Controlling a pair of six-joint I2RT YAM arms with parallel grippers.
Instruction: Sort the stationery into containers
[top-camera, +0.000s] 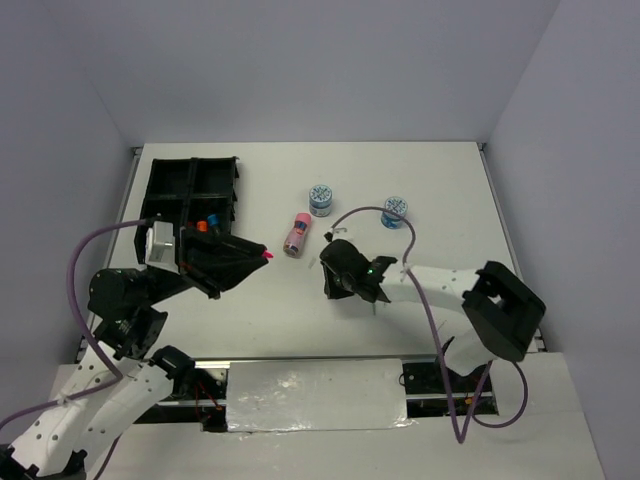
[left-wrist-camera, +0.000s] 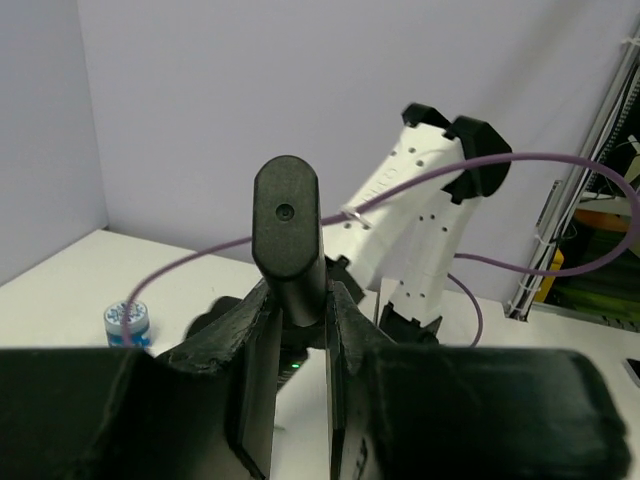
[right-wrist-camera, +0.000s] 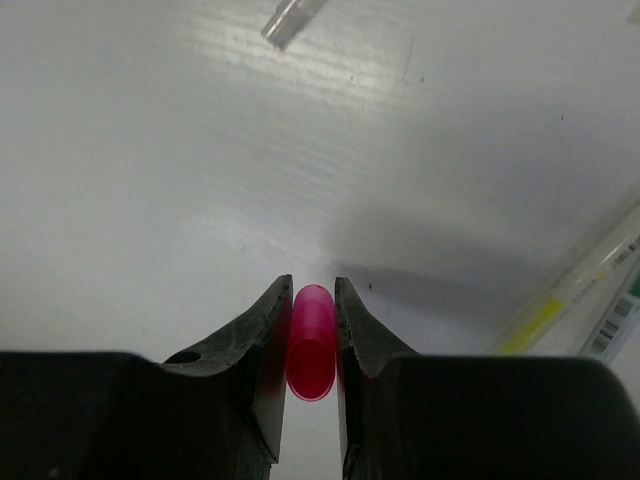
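My left gripper (top-camera: 262, 258) is raised over the left of the table, shut on a marker whose pink tip (top-camera: 267, 254) pokes out in the top view. The marker's dark rounded end (left-wrist-camera: 287, 225) faces the left wrist camera. Lower, near the table's middle, my right gripper (top-camera: 332, 292) points down. In the right wrist view it is shut on a small pink-red pen (right-wrist-camera: 311, 345) cap. A yellow pen (right-wrist-camera: 545, 318) and a pen with a barcode and green part (right-wrist-camera: 615, 325) lie right of it. The black compartment box (top-camera: 192, 160) holds orange and blue pieces.
Two blue-patterned jars (top-camera: 320, 200) (top-camera: 395, 211) stand at the back. A pink-capped bottle (top-camera: 297, 235) lies left of the middle. A clear tube (right-wrist-camera: 292, 18) lies beyond my right gripper. The front centre of the table is bare.
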